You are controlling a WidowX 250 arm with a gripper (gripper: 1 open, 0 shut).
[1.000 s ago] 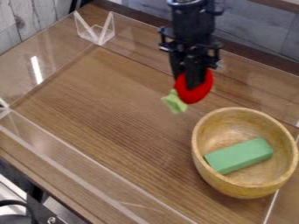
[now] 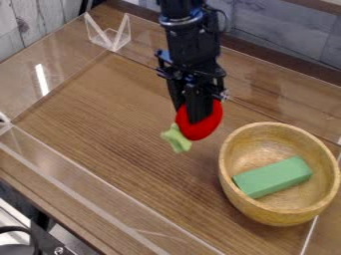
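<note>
My black arm comes down from the top centre to my gripper (image 2: 194, 105), which is shut on a red object (image 2: 201, 121) held above the wooden table (image 2: 100, 149). A small pale green piece (image 2: 176, 139) shows just below and left of the red object; whether it is part of it, I cannot tell. To the lower right, a wooden bowl (image 2: 284, 215) holds a green block (image 2: 272, 175).
A clear plastic V-shaped item (image 2: 110, 35) stands near the back left. Dark objects lie at the lower left edge. The middle and left of the table are otherwise clear.
My gripper, with the red object in it, has moved left and a little toward the front. The bowl and green block have not moved.
</note>
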